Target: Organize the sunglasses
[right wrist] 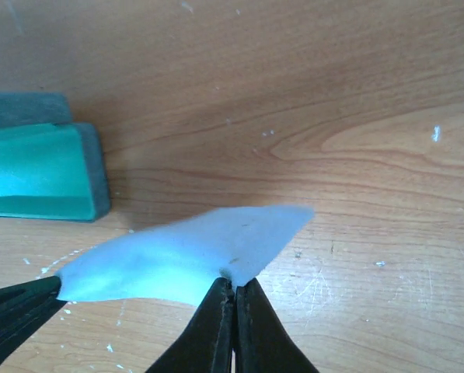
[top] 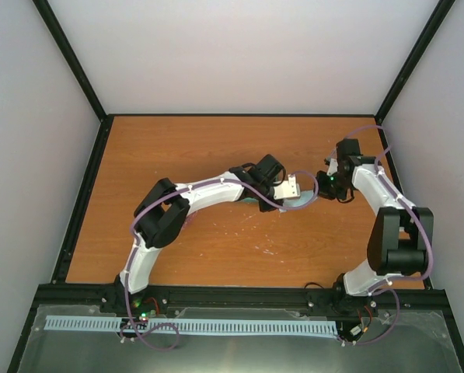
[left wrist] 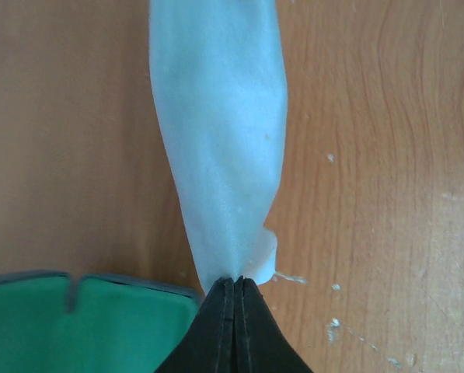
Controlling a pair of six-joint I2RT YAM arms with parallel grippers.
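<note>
A light blue cloth [top: 298, 200] is stretched between my two grippers at the table's centre right. My left gripper is shut on one end of it, and the cloth [left wrist: 220, 132] runs away from the tips. My right gripper is also shut on the cloth [right wrist: 169, 260], whose length crosses that wrist view. A green case with a dark rim [left wrist: 123, 326] lies beside the cloth in the left wrist view and also shows at the upper left of the right wrist view [right wrist: 33, 171]. No sunglasses can be made out.
The wooden table [top: 162, 144] is mostly bare at the back, left and front. Both arms reach over it from the near edge, with purple cables looping along them.
</note>
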